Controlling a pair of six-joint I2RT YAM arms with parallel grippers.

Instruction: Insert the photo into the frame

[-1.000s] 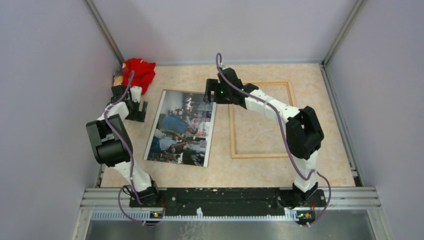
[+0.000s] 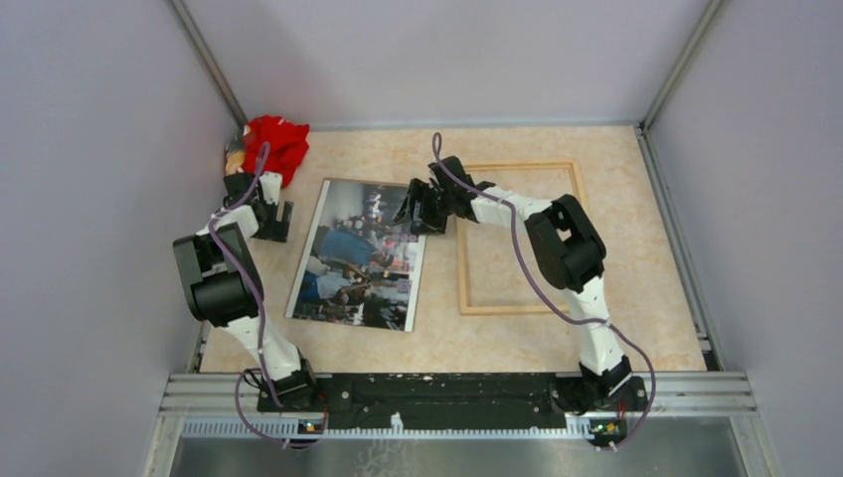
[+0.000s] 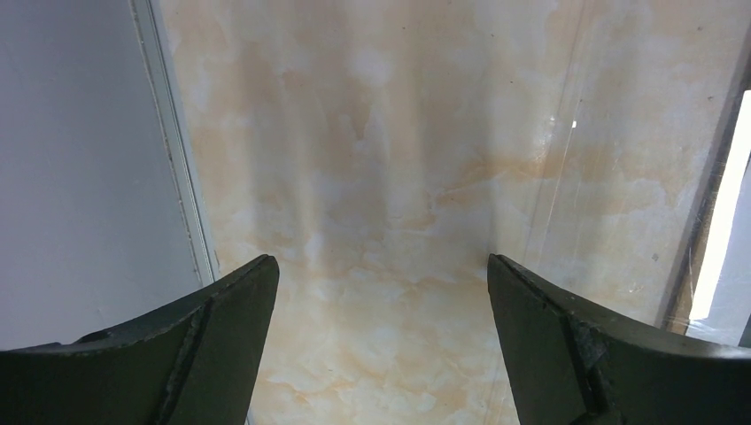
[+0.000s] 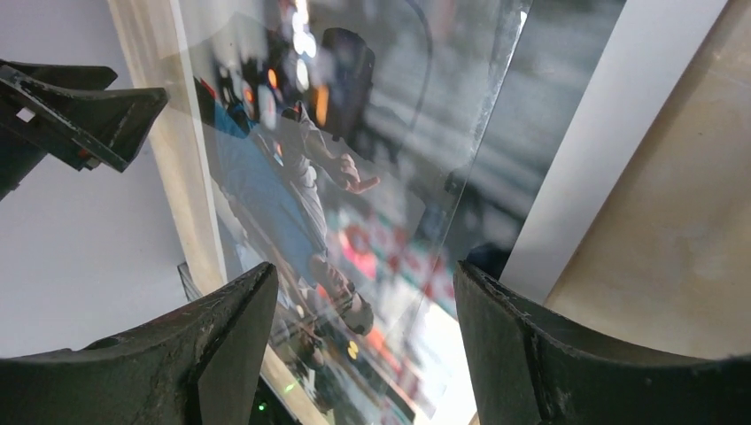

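Observation:
The photo [image 2: 363, 253], a dark crowd scene with white borders, lies flat on the left half of the table. A clear sheet shows at its left side and, in the right wrist view, over most of the picture [image 4: 310, 168]. The empty wooden frame [image 2: 464, 263] lies to the right. My right gripper [image 2: 408, 211] is open at the photo's far right corner; nothing is seen held between its fingers, and contact cannot be told. Over bare table left of the photo, my left gripper stands open and empty.
A red cloth [image 2: 276, 144] lies bunched in the far left corner. The left wall [image 3: 80, 177] is close beside my left gripper. Bare table [image 2: 641, 268] runs right of the frame, with a clear strip in front of the photo.
My right gripper has come down and a little toward the near side at the photo's far right corner, its arm bending inward. The left arm has barely moved. Photo and frame are unmoved.

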